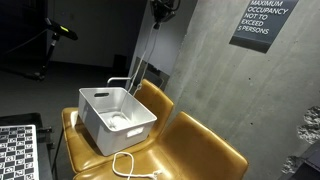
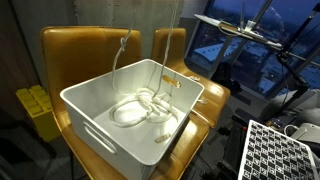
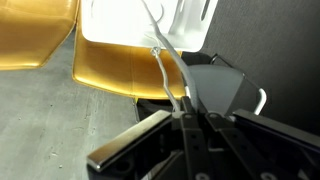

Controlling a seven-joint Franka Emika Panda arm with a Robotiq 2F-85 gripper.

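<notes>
A white rope lies in loose loops inside a white tub, and two strands of it rise out of the tub. High above and behind the tub, my gripper is shut on the rope. In the wrist view, both strands run up to the fingers of the gripper, and a knot shows on the shorter one. The tub stands on a tan leather chair seat. A white cord is looped on the seat in front of the tub.
A second tan chair stands to the right, its seat partly out of view. A table with a black-and-white patterned board is at the left. A yellow block-like object sits beside the chairs. A concrete wall rises behind.
</notes>
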